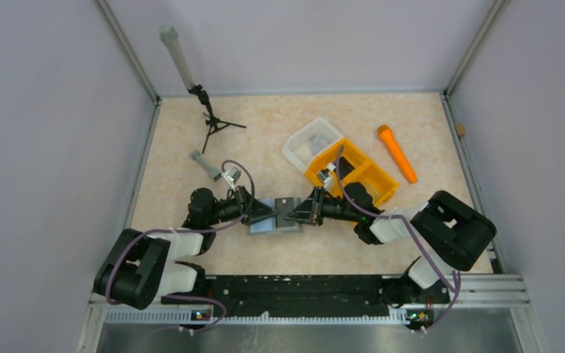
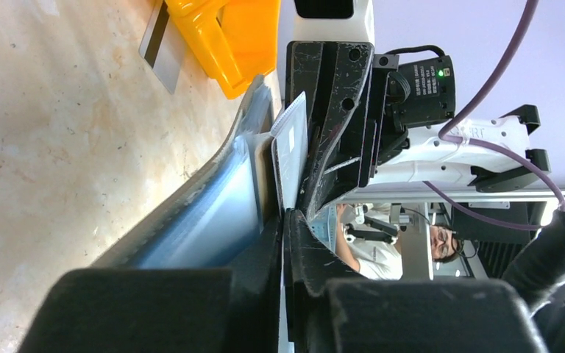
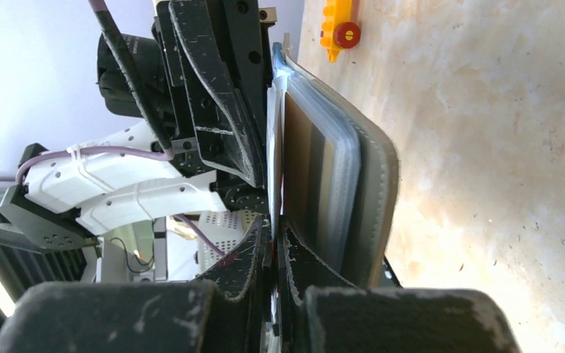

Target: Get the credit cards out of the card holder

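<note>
The card holder point(image 1: 263, 228) lies spread open near the front middle of the table, pale blue on the left, with a dark grey card face point(image 1: 285, 213) beside it. Its clear sleeves point(image 3: 346, 184) and grey cover stand up close to the right wrist camera. My right gripper is shut on a thin pale sheet of it. From the other side, my left gripper has its tips close together at the lower end of a white card point(image 2: 291, 154). Whether that card is between them is hard to tell.
Behind the right arm stands a yellow box point(image 1: 382, 176) with a white tray point(image 1: 294, 151) adjoining. An orange microphone point(image 1: 397, 154) lies at right, a grey piece point(image 1: 206, 165) and a small tripod point(image 1: 213, 122) at left. Both grippers are very near each other.
</note>
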